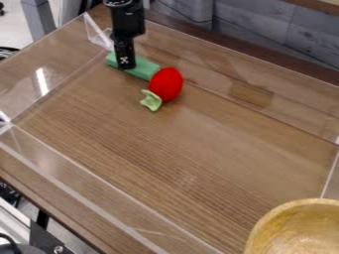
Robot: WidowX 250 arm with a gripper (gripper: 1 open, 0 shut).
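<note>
My black gripper (126, 52) hangs at the upper left of the camera view, its tips down on a long green object (145, 67) lying on the wooden table (185, 174). It looks shut; whether anything is between its fingers is too small to tell. A red round object (167, 83) lies at the right end of the green one, with a small pale green piece (151, 100) just below it.
A yellow bowl (298, 226) sits at the lower right, partly out of view. A grey wooden wall (252, 25) runs along the back right. The middle and lower left of the table are clear.
</note>
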